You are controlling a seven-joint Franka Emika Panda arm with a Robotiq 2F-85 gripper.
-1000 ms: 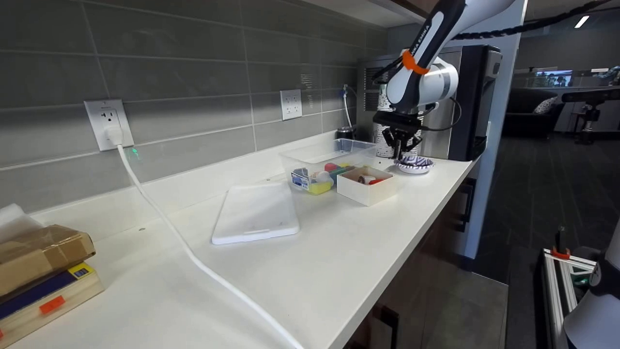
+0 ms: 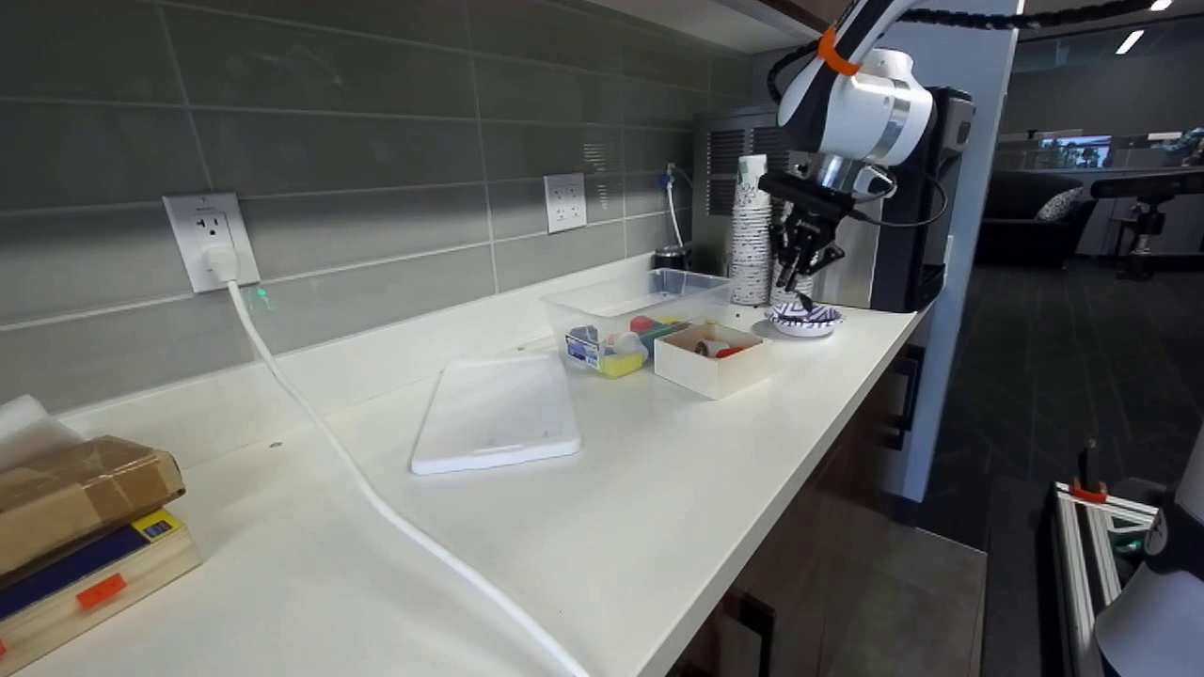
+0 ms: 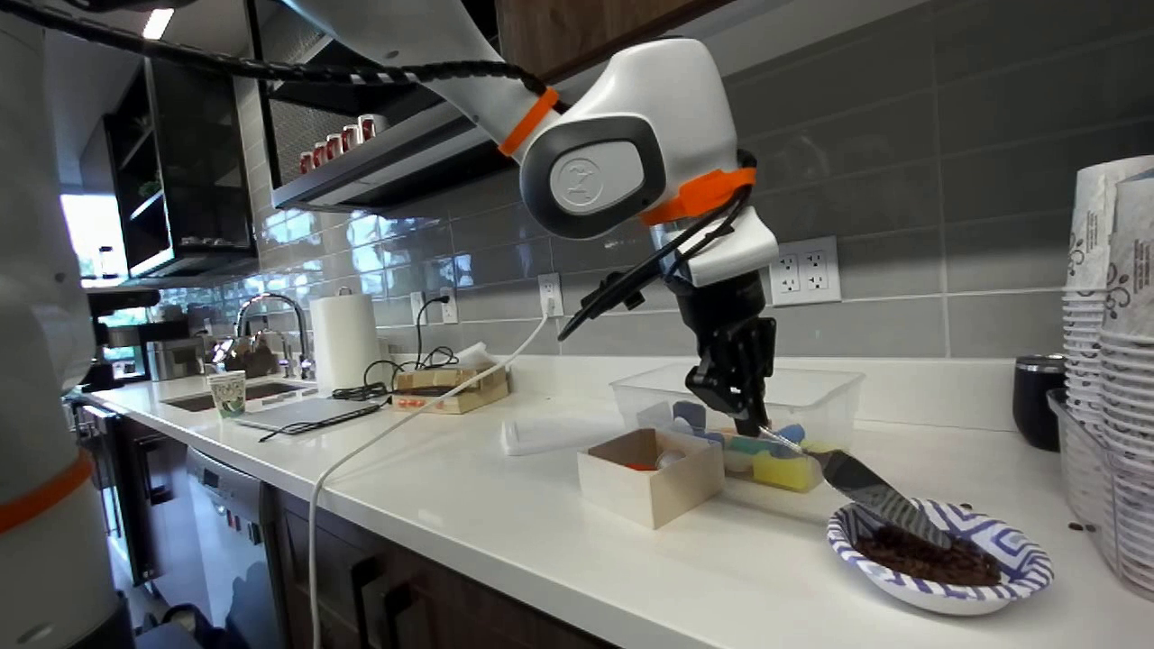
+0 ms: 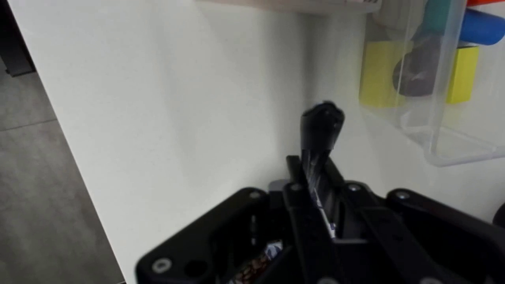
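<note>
A spatula with a dark flat blade (image 3: 882, 492) and a thin metal shaft is held in my gripper (image 3: 754, 425), which is shut on it. Its black handle end (image 4: 323, 124) sticks out between the fingers in the wrist view. The blade slants down into a white bowl with a blue-purple zigzag pattern (image 3: 1006, 535). Dark brown beans (image 3: 920, 553) lie in this bowl, and the blade's tip appears to reach them. In exterior view 1, my gripper (image 2: 803, 291) is tilted above the bowl (image 2: 804, 327). Fingers hide most of the bowl in the wrist view.
A small open box (image 3: 654, 487) and a clear bin (image 3: 833, 406) holding colored items stand beside the bowl. Stacked paper cups (image 3: 1120, 379) rise to its right. A white lid (image 2: 497, 412) lies on the counter, with a white cable (image 2: 372, 496) in front.
In exterior view 1, the arm has shifted right and slightly upward. My gripper has gone from steeply downward to tilted, now over the bowl, which has stayed in place.
</note>
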